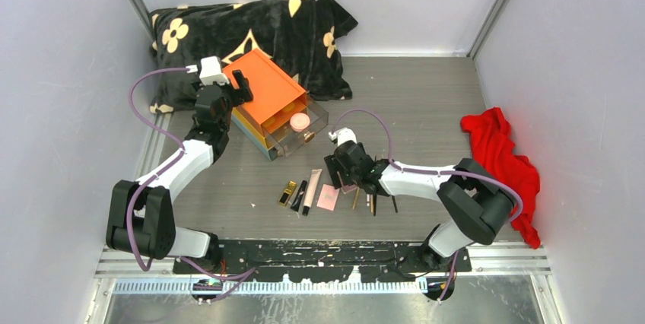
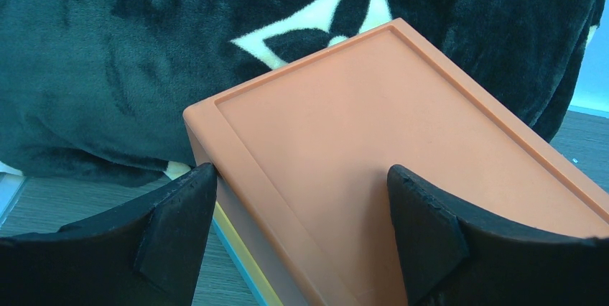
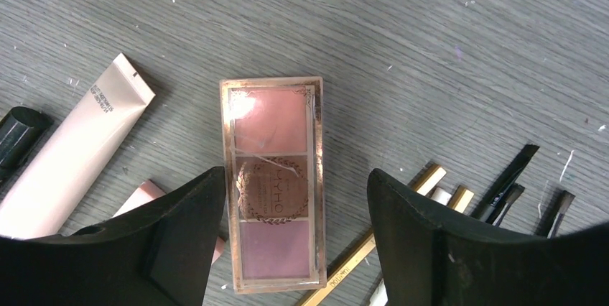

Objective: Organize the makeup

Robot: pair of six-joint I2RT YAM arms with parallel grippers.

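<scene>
My left gripper (image 1: 240, 87) is open over the orange lid of the makeup organizer (image 2: 330, 119), whose clear drawer is out with a round pink item (image 1: 300, 121) inside. My right gripper hangs open over a three-shade palette (image 3: 274, 120), its fingers either side of it. Beside the palette lie a pink tube (image 3: 75, 144), a black tube (image 3: 19, 136), a pink card (image 1: 326, 200), brushes (image 3: 503, 191) and pencils (image 3: 431, 177). A gold-topped item (image 1: 287, 193) lies at the left of the group.
A dark patterned cushion (image 1: 182, 42) lies behind the organizer. A crumpled red cloth (image 1: 498, 164) lies at the right wall. The table's back right (image 1: 411, 96) is clear.
</scene>
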